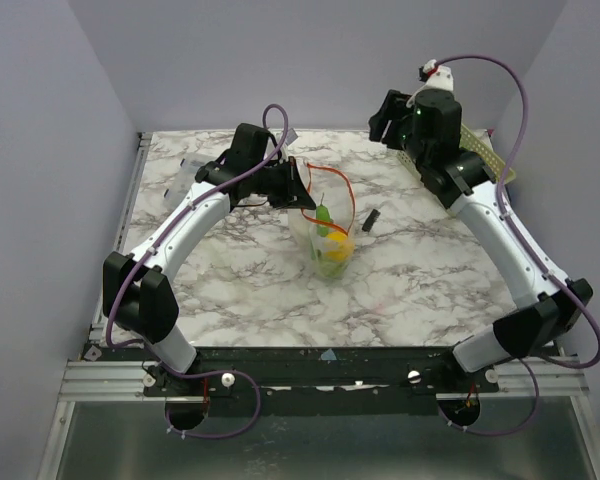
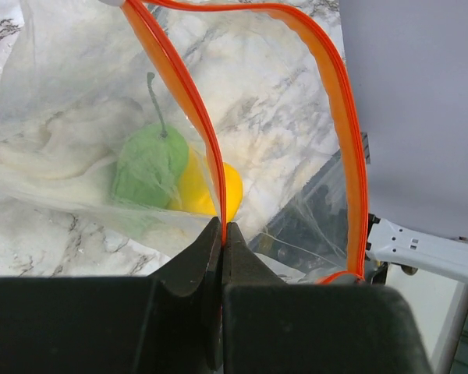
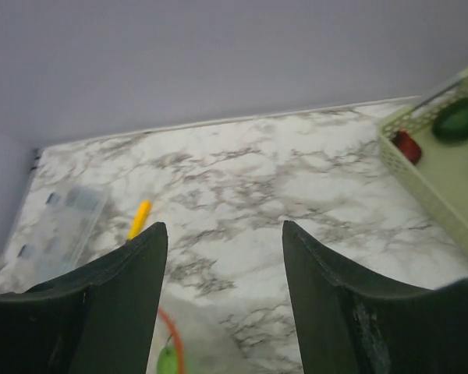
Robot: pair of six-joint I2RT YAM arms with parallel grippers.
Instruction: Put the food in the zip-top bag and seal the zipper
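The clear zip bag [image 1: 312, 250] stands open in the middle of the table, orange zipper rim up, holding a green pear-like food [image 2: 144, 167] and a yellow item [image 2: 199, 187]. My left gripper [image 1: 298, 198] is shut at the bag's top edge, the orange zipper [image 2: 215, 171] running to its fingertips. My right gripper [image 1: 388, 122] is raised away from the bag, toward the back right, fingers parted [image 3: 222, 257], nothing between them.
A pale green basket [image 3: 421, 187] with vegetables is at the back right, largely hidden by my right arm in the top view. A small dark object [image 1: 370, 220] lies right of the bag; a clear plastic item [image 1: 180, 180] lies at left.
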